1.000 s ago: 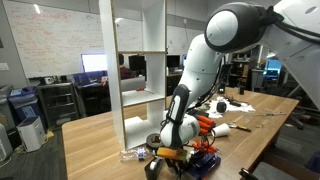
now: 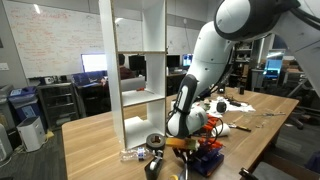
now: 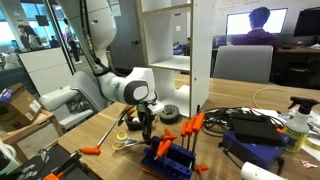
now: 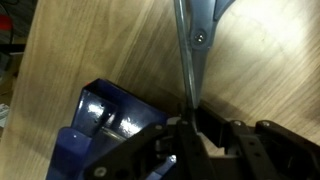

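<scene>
A grey metal tool with a pivot screw, apparently scissors (image 4: pixel 201 40), runs from the top of the wrist view down to my gripper. The gripper is shut on the tool's narrow end; its handles lie out of that view. Below left of the fingers is a glossy dark blue bin (image 4: pixel 97 110). In exterior view 2 the gripper (image 3: pixel 148 137) points down beside this blue bin (image 3: pixel 178 162), just left of it and low over the table. The exact height is hard to tell.
Orange-handled tools (image 3: pixel 190 126) stand in and around the blue bin. A dark tape roll (image 3: pixel 169 112) lies behind the gripper, near the white shelf (image 3: pixel 168 50). On the right are a black case (image 3: pixel 243 126) and a spray bottle (image 3: pixel 298 118). Clear table (image 2: pixel 90 150) shows at left in exterior view 1.
In exterior view 1 the gripper has risen slightly and shifted right. A thin pale length now shows below it.
</scene>
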